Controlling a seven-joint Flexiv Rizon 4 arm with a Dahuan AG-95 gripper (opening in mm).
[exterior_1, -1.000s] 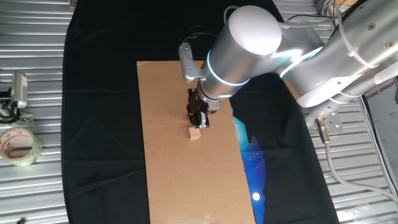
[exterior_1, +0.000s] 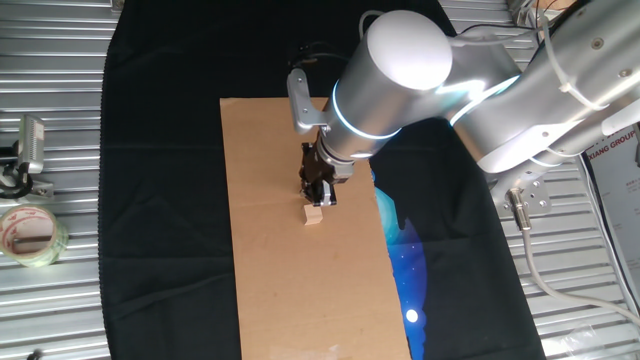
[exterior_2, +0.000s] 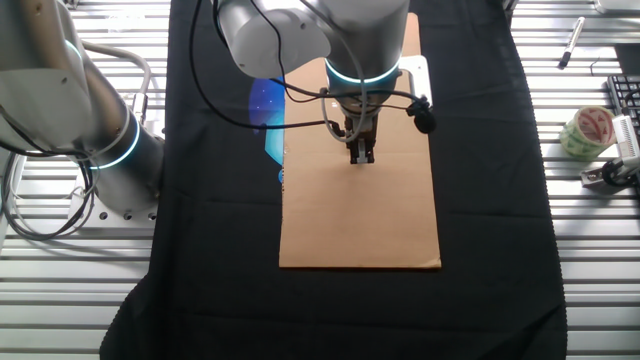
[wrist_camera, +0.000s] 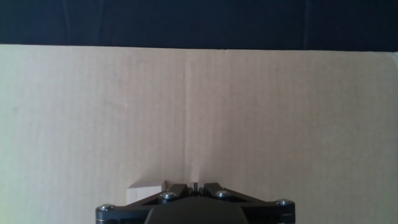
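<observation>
A small pale wooden block (exterior_1: 313, 215) rests on the cardboard sheet (exterior_1: 300, 280), close by the fingertips of my gripper (exterior_1: 327, 203). In the wrist view the block (wrist_camera: 145, 191) shows at the lower edge, left of my gripper and partly hidden behind its linkage. The two fingertips stand together there, with nothing visible between them. From the second exterior view my gripper (exterior_2: 362, 160) points down at the cardboard, and the block cannot be made out.
Black cloth (exterior_2: 500, 200) surrounds the cardboard. A blue printed shape (exterior_1: 405, 270) lies along its edge. A tape roll (exterior_1: 33, 236) and a metal clamp (exterior_1: 32, 145) stand far off at the side. Most of the cardboard is clear.
</observation>
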